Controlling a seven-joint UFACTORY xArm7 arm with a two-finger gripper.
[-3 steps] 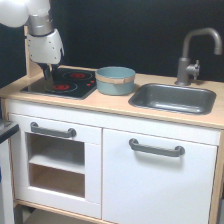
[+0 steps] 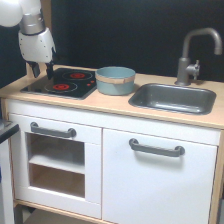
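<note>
My white gripper [image 2: 40, 71] is at the upper left, over the left edge of the black stovetop [image 2: 75, 75]. Its dark fingertips are small and stand apart, with a visible gap between them. No held object can be made out. A grey-blue pot [image 2: 116, 82] stands upright on the wooden counter, just right of the stovetop and well apart from my gripper.
A steel sink [image 2: 175, 97] with a tall faucet [image 2: 186, 68] takes up the right side of the counter [image 2: 120, 106]. Below are an open-fronted oven compartment [image 2: 57, 153] and a white cabinet door [image 2: 158, 185], each with a grey handle.
My gripper has shifted left and slightly up, away from the middle of the stovetop. The pot stays in the same place.
</note>
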